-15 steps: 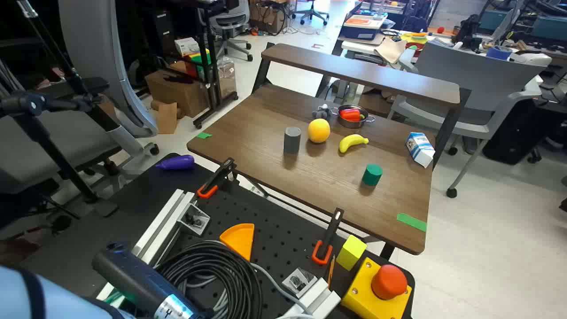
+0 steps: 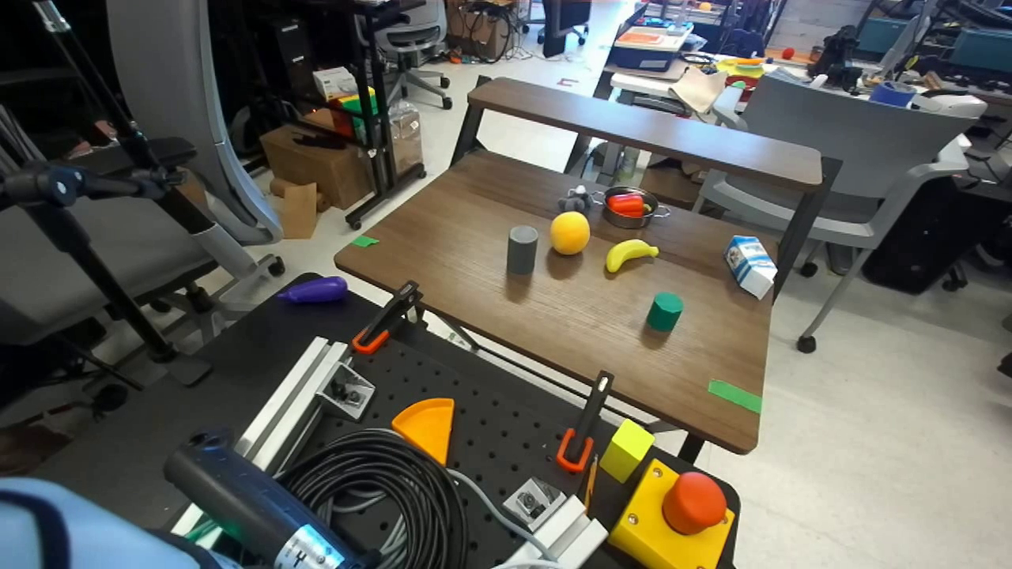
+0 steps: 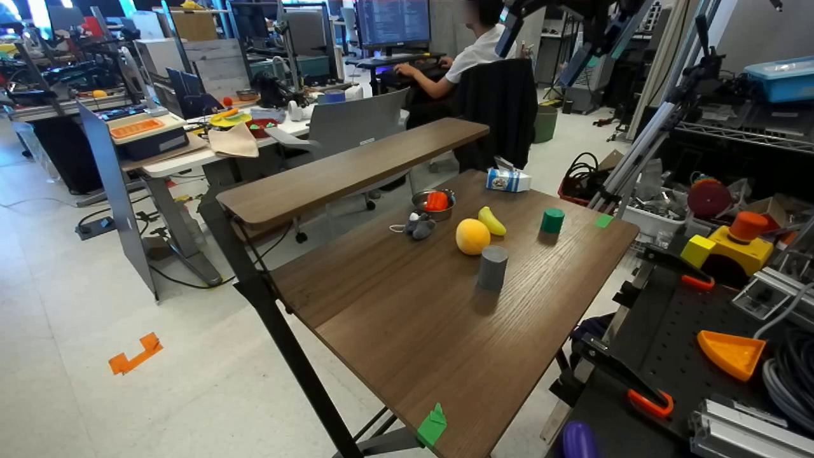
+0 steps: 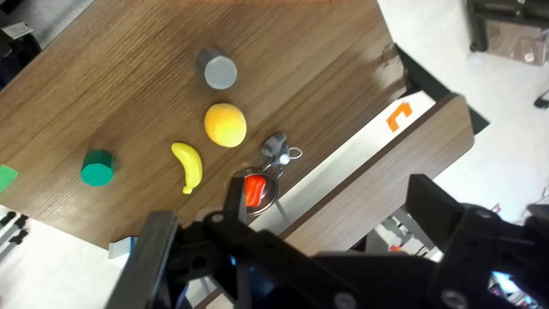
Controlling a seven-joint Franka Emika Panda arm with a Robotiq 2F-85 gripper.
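Note:
My gripper hangs high over the table, its black fingers spread wide with nothing between them. At the top of exterior view 2 the gripper (image 3: 542, 50) also shows, apart from everything on the tabletop. Below it on the brown table (image 2: 455, 242) stand a grey cylinder (image 4: 220, 72) and a green cylinder (image 4: 97, 168). Between these lie an orange fruit (image 4: 225, 125) and a yellow banana (image 4: 187, 167). A small grey toy (image 2: 575, 200) sits beside a metal pot (image 2: 630, 219) with a red item (image 2: 624, 204) inside. A blue-and-white carton (image 2: 750, 266) lies near one end.
A raised shelf (image 2: 645, 123) runs along the table's far side. The black cart (image 2: 512, 408) in front holds coiled cable (image 2: 379, 498), clamps and a yellow box with a red button (image 2: 694, 503). The tabletop left of the grey cylinder is bare in exterior view 1.
The pale blue arm part at the lower left of exterior view 1 has shifted slightly. On the table, every object stays where it was.

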